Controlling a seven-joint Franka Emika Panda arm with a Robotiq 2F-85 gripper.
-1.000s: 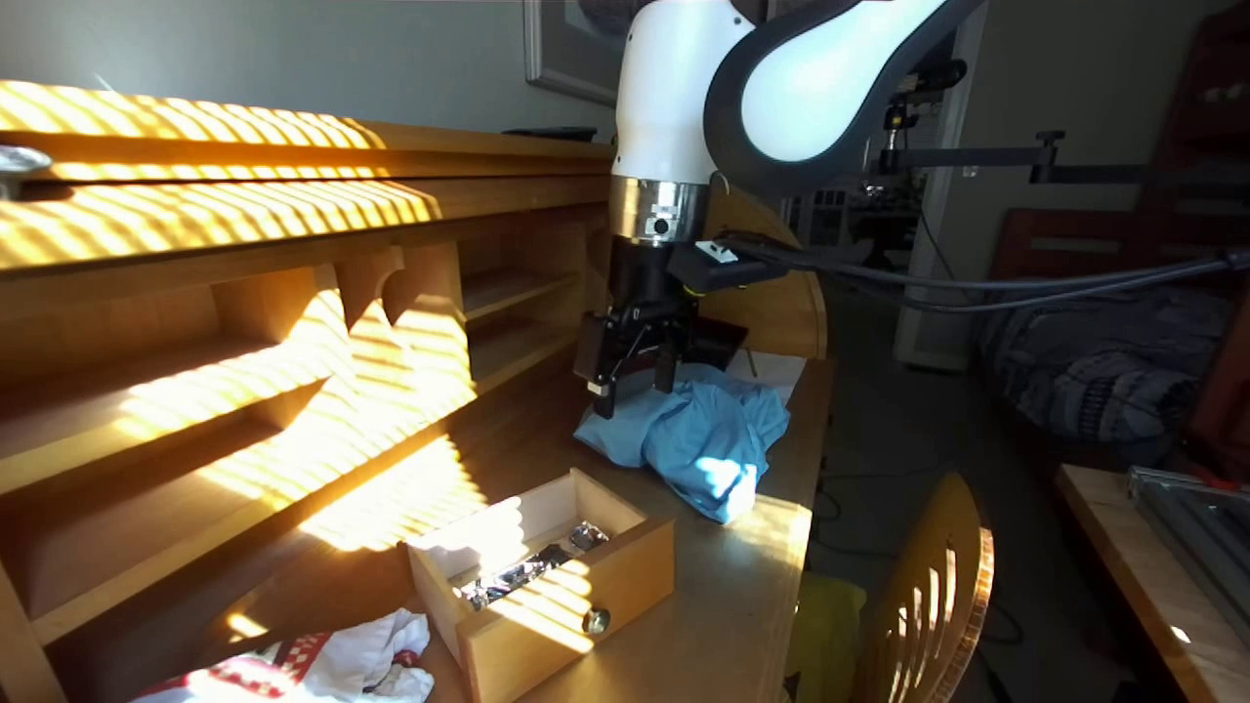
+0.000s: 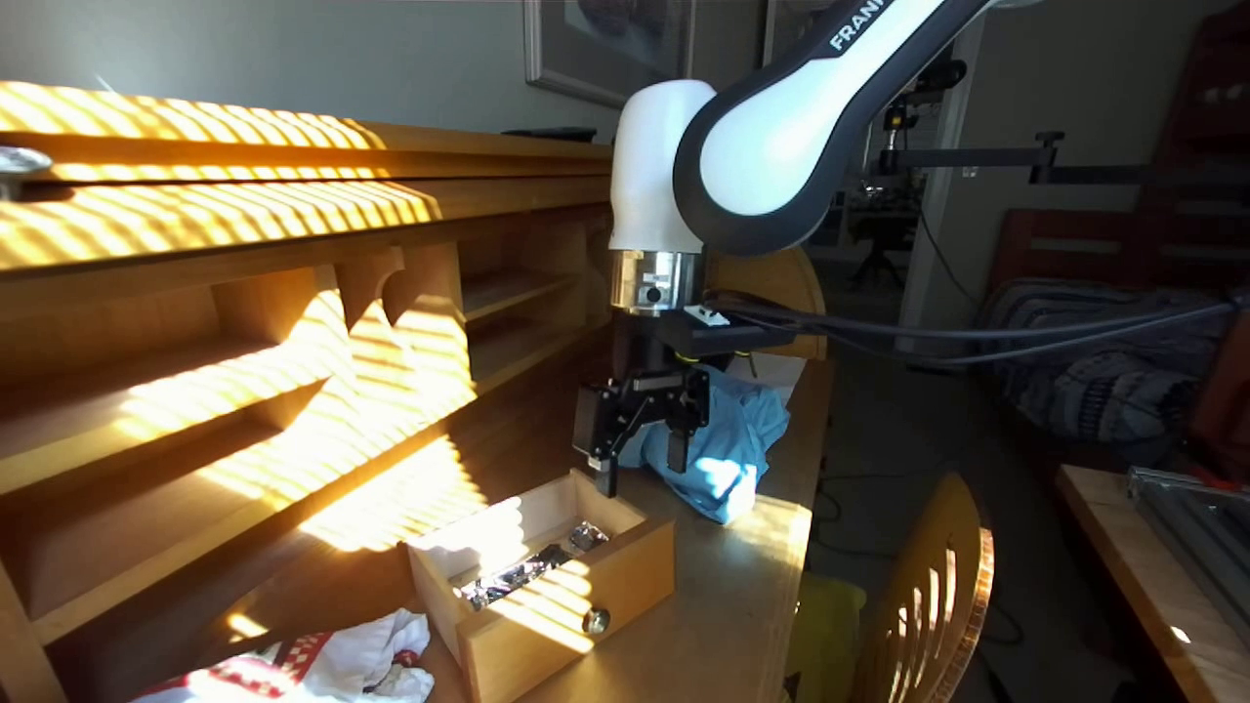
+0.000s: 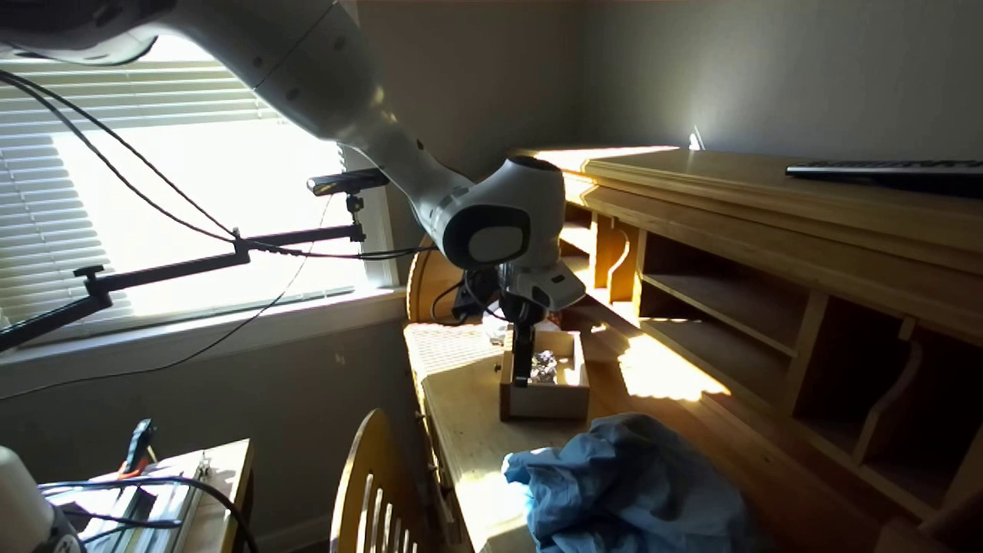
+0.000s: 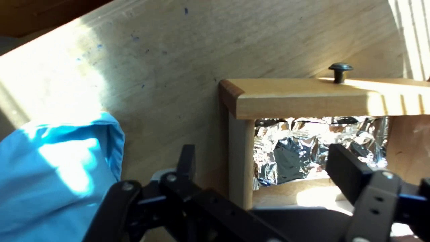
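On the desk stands a small wooden drawer box with a dark knob on its front. Crumpled silver foil lies inside along the knob side. My gripper is open and points down over the end of the box nearest the blue cloth. In the wrist view one finger is over the box's interior, and the other finger is outside its end wall. The box's end wall and some of the foil show between them. A bunched blue cloth rests on the desk beside the box, apart from it.
A red and white cloth lies at the box's other end. Desk shelves rise along the back, and a chair stands at the front edge. Bare desktop shows on the knob side of the box.
My gripper has come down from above the blue cloth to just above the near end of the drawer box. The box and cloths have not moved.
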